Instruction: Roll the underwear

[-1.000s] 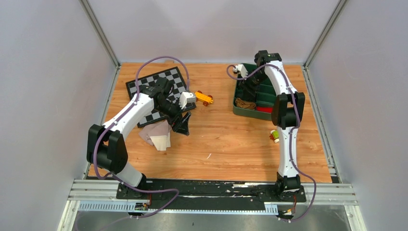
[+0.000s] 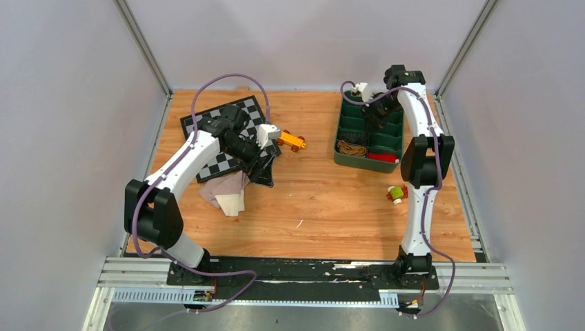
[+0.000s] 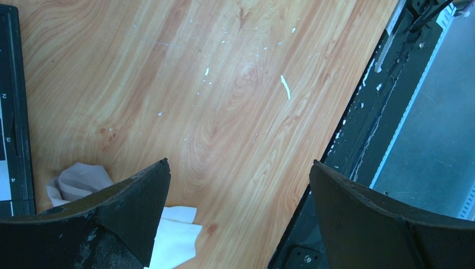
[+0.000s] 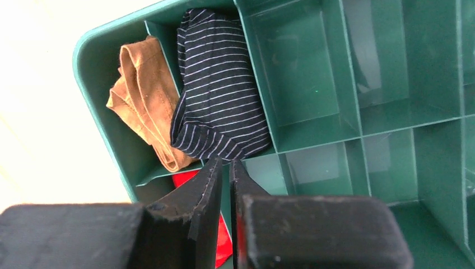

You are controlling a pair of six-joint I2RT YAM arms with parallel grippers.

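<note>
A pink-grey cloth (image 2: 217,189) with a white one (image 3: 175,244) lies beside the chessboard. My left gripper is open above the table near them. In the right wrist view, a green compartment box (image 4: 92,95) holds a folded brown cloth (image 4: 140,95), a dark striped garment (image 4: 218,84) and something red (image 4: 224,244) in separate compartments. My right gripper is over the box with its fingertips together; I cannot see anything held between them.
A chessboard (image 2: 200,124) lies at the back left, a yellow toy car (image 2: 291,140) right of it, and a small green toy (image 2: 397,194) below the box. The front middle of the table is clear.
My right arm has moved up and rightward over the box, away from its left compartments. The left arm has barely moved.
</note>
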